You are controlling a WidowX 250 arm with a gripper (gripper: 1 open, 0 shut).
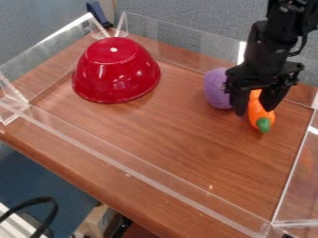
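Note:
My black gripper (258, 91) is at the right of the camera view, directly over an orange carrot-like toy (259, 115) with a green tip that lies on the wooden board. Its fingers overlap the toy's upper part; I cannot tell whether they are open or shut on it. A purple oval object (217, 86), like an eggplant, lies just left of the gripper, partly behind it. A red upturned bowl (115, 70) sits at the upper left.
Clear walls (295, 181) edge the wooden board (162, 158). The middle and front of the board are free. A black cable lies outside at the lower left.

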